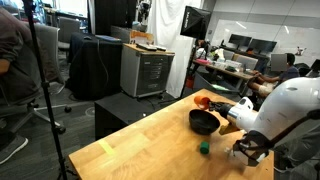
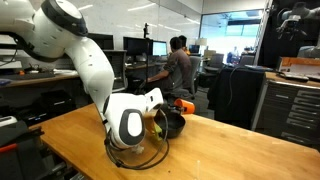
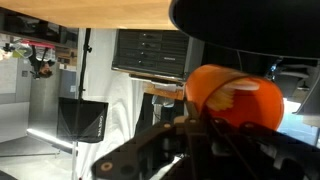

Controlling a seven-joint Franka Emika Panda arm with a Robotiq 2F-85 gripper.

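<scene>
An orange cup is held at the black bowl's far rim, with my gripper shut on it. Exterior view 2 has the cup just above and behind the bowl. Up close in the wrist view, the orange cup is tilted, its opening towards the camera, and the bowl's dark rim crosses the top. My fingers are plain to see there, across the bottom. What lies inside the bowl is hidden.
A small green object stands on the wooden table in front of the bowl. Something yellow sits beside the bowl, close to the arm. The table's left part is clear. A dark cabinet stands beyond the table.
</scene>
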